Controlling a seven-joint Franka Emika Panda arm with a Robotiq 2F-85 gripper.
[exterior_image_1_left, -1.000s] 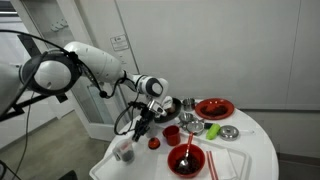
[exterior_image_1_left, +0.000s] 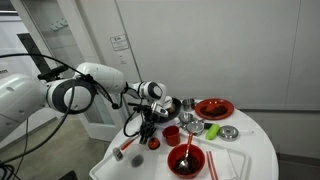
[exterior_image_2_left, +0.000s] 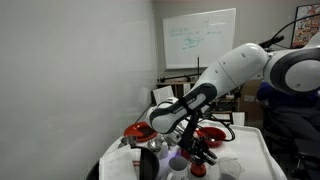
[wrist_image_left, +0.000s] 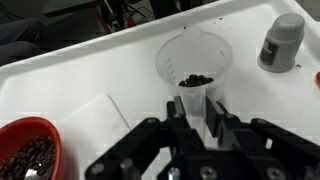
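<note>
A clear cup (wrist_image_left: 196, 50) with dark beans (wrist_image_left: 195, 80) at its bottom stands out in the wrist view, just beyond my fingertips. My gripper is shut, and a translucent part of this cup appears to be between its fingers. Left in the wrist view is a red bowl (wrist_image_left: 30, 150) partly filled with dark beans; exterior view 1 shows a red bowl (exterior_image_1_left: 185, 160) to the right of the gripper. The cup is hard to make out in exterior view 1.
A grey capped container (wrist_image_left: 283, 42) stands right of the cup. A dark red round object (exterior_image_1_left: 153, 143) lies close to the gripper. The red mug (exterior_image_1_left: 171, 136), metal pots (exterior_image_1_left: 187, 106) and a red plate (exterior_image_1_left: 214, 108) are farther back.
The arm's pose has shifted in exterior view 1. A pale shape left of the gripper has changed place, and a reddish object now shows more clearly there.
</note>
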